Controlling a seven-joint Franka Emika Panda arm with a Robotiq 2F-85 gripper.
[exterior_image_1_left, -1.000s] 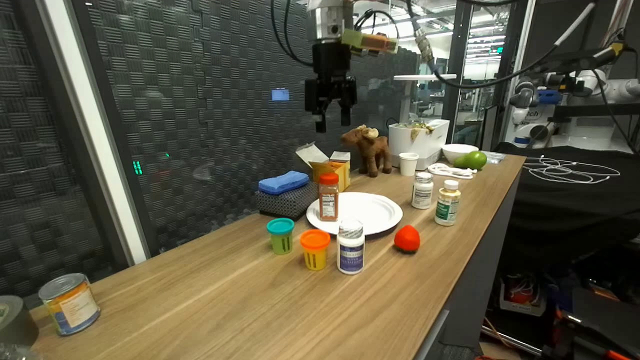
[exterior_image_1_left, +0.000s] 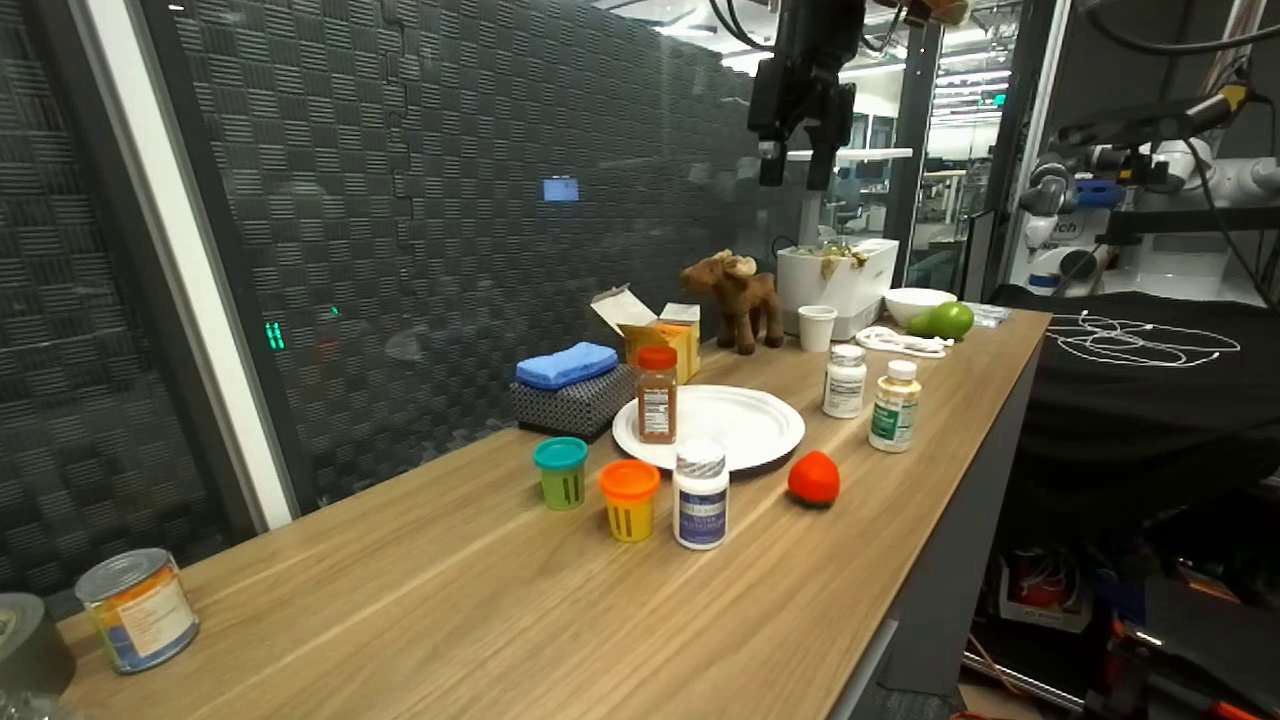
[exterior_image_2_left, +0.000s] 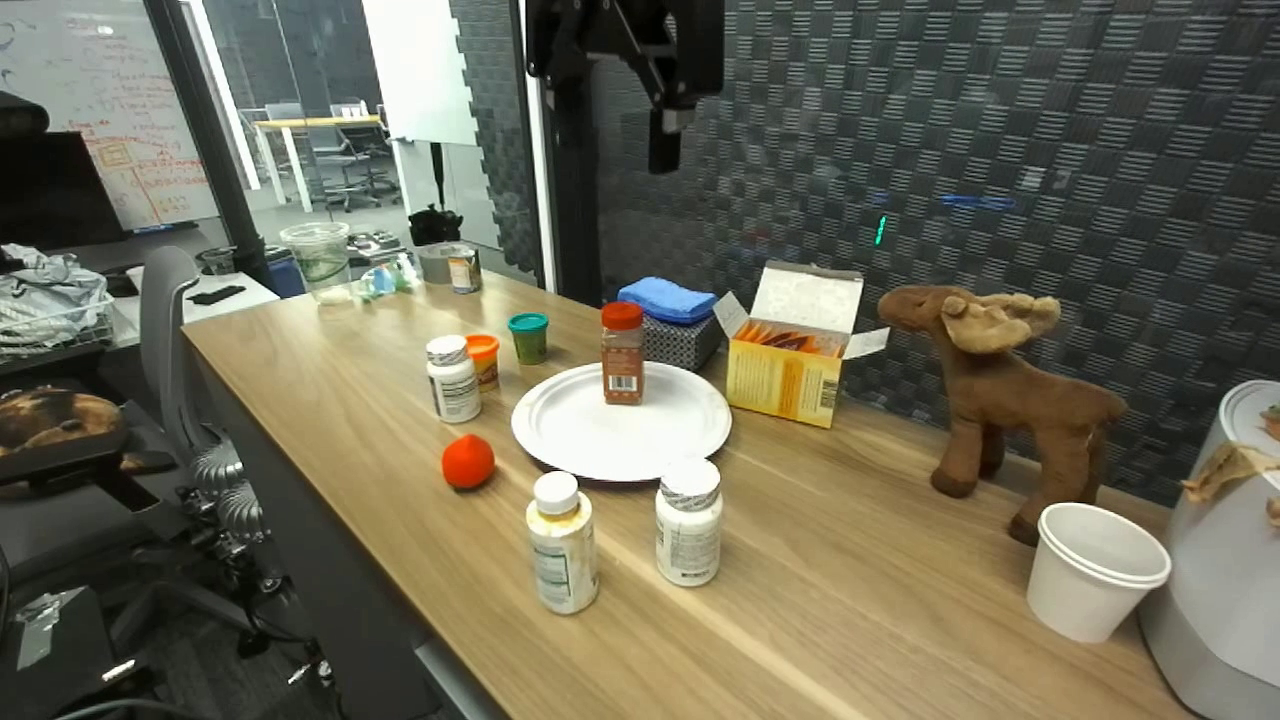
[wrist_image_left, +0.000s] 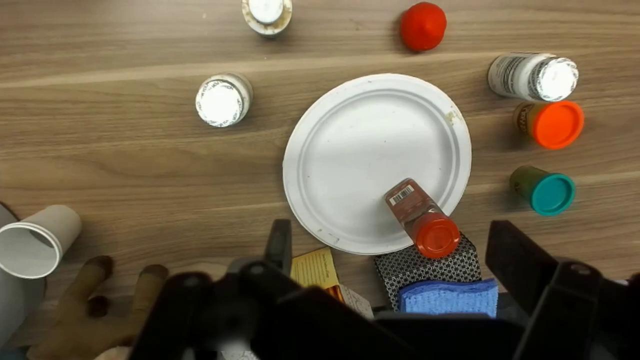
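High over the counter, my gripper (exterior_image_1_left: 794, 174) hangs open, well clear of everything below, with no object between its fingers. In the wrist view its fingers (wrist_image_left: 279, 243) spread wide at the bottom of the picture. A white plate (wrist_image_left: 372, 156) lies on the wood, and a red-capped spice bottle (exterior_image_2_left: 623, 354) stands upright on it near the rim. Around the plate are a red-orange ball-like object (exterior_image_1_left: 815, 476), white pill bottles (exterior_image_2_left: 689, 528), a green-labelled bottle (exterior_image_1_left: 895, 408), an orange-lidded tub (exterior_image_1_left: 630, 502) and a teal-lidded tub (exterior_image_1_left: 560, 474).
A blue cloth (exterior_image_1_left: 567, 365) rests on a patterned box (exterior_image_1_left: 576, 402). Behind the plate are an open yellow box (exterior_image_2_left: 786, 374) and a plush moose (exterior_image_2_left: 1020, 384); a white paper cup (exterior_image_2_left: 1094, 576) stands near the moose. The front-left counter (exterior_image_1_left: 420, 612) is largely bare.
My gripper has moved higher and to the right in exterior view 1, staying open. The objects on the counter look unmoved.
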